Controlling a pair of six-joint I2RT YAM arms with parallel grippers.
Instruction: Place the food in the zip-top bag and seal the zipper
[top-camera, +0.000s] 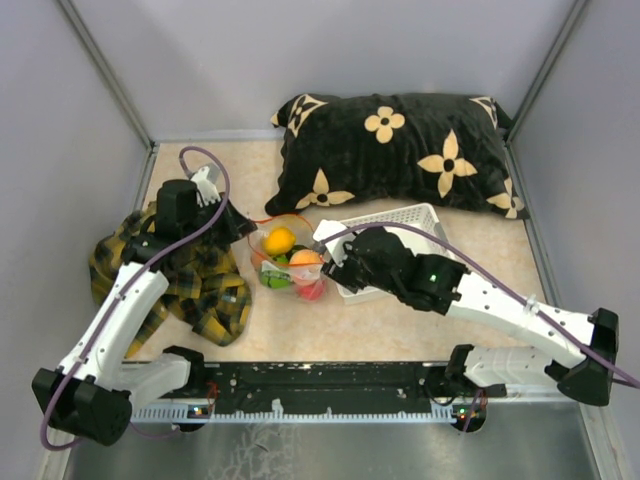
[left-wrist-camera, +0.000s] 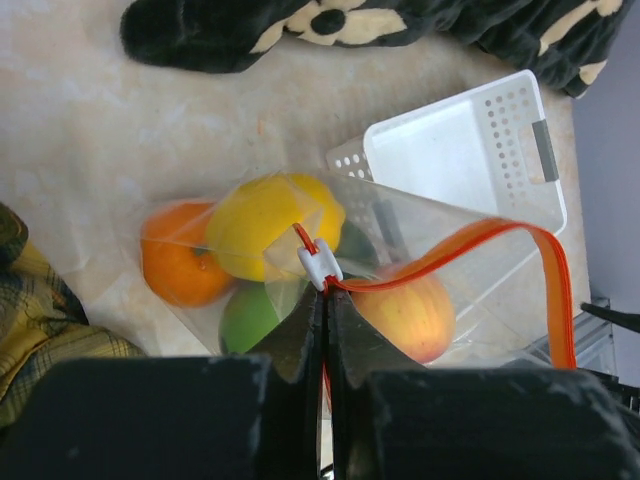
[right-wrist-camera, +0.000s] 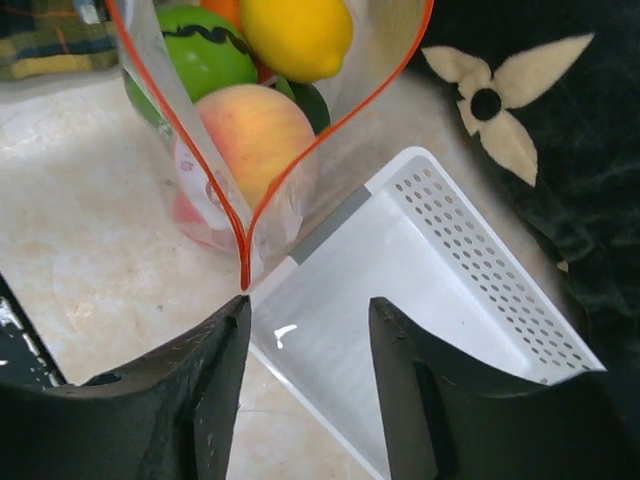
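Note:
The clear zip top bag (top-camera: 262, 268) stands with its mouth spread and food inside: a yellow lemon (left-wrist-camera: 262, 222), an orange (left-wrist-camera: 180, 262), a green fruit (right-wrist-camera: 200, 52), a peach (right-wrist-camera: 255, 140) and something pink-red (top-camera: 311, 290). Its orange zipper track (left-wrist-camera: 450, 258) loops open toward the right. At the left corner, my left gripper is shut on the bag's edge, right by the white slider (left-wrist-camera: 319, 264). The bag's right corner (right-wrist-camera: 245, 270) points at the tip of one finger of my right gripper, whose fingers stand part open with nothing between them.
A white plastic basket (top-camera: 425, 214) lies under and behind my right gripper. Behind it rests a dark flowered pillow (top-camera: 400, 140). A plaid cloth (top-camera: 215, 300) is bunched at the left, under the left arm. Bare tabletop (top-camera: 300, 335) shows in front of the bag.

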